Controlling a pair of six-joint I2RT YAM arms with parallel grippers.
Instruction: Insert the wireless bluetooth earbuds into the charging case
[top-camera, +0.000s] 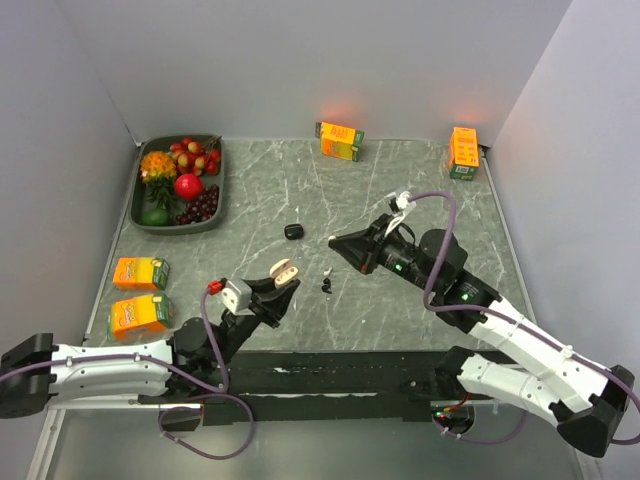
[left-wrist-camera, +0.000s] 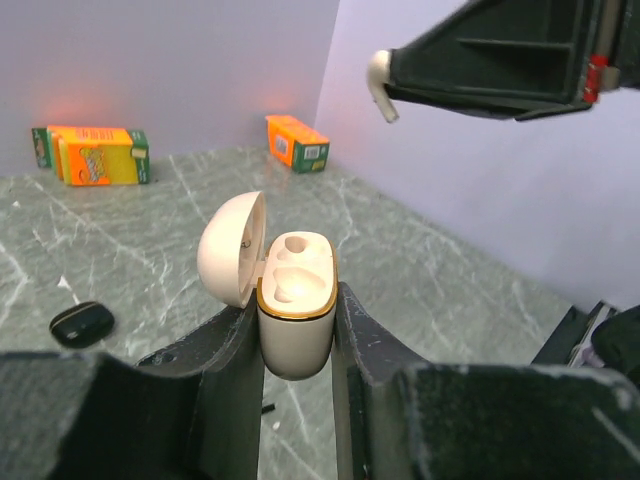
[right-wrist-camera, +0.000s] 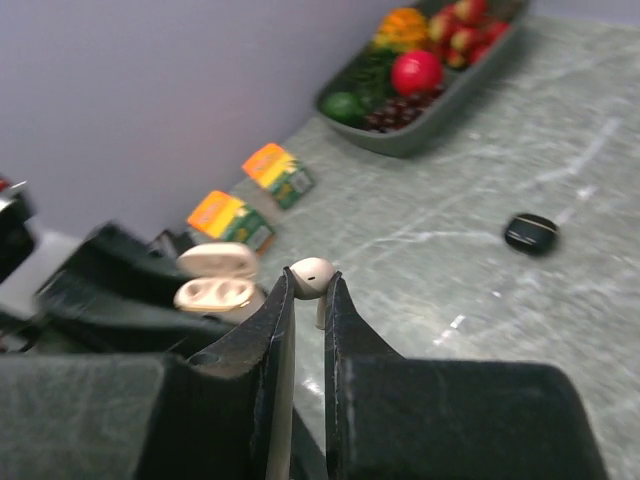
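My left gripper (top-camera: 278, 288) is shut on the open cream charging case (left-wrist-camera: 298, 290), lid (left-wrist-camera: 228, 250) raised, both bud hollows visible. Up and right of it, my right gripper (top-camera: 338, 240) holds a white earbud at its tips, its stem hanging down; in the left wrist view the bud (left-wrist-camera: 382, 80) shows above the case. On the table between the arms lie small white and black pieces (top-camera: 326, 280), too small to tell apart.
A black case (top-camera: 294, 231) lies mid-table. A fruit tray (top-camera: 180, 226) is at the back left. Orange boxes (top-camera: 141, 273) stand at the left edge, the back (top-camera: 340, 141) and the back right (top-camera: 463, 153). The middle is mostly clear.
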